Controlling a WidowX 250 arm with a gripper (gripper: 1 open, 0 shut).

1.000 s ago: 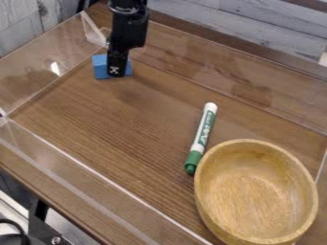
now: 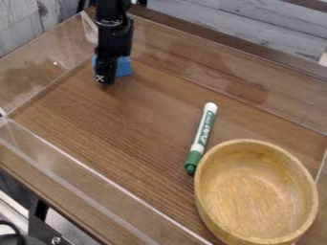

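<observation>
The black gripper (image 2: 107,75) reaches down from the top over a blue block (image 2: 122,67) at the back left of the wooden table (image 2: 115,124). Its fingers are low at the block, overlapping it; whether they grip it is hard to tell. A white marker with a green cap at its near end lies on the right half of the table.
A yellow oval bowl (image 2: 255,191) sits at the front right. The middle and front left of the table are clear. The table's left edge runs near the left of the view.
The gripper has shifted slightly left and lower at the block, which now shows more to the right of the fingers.
</observation>
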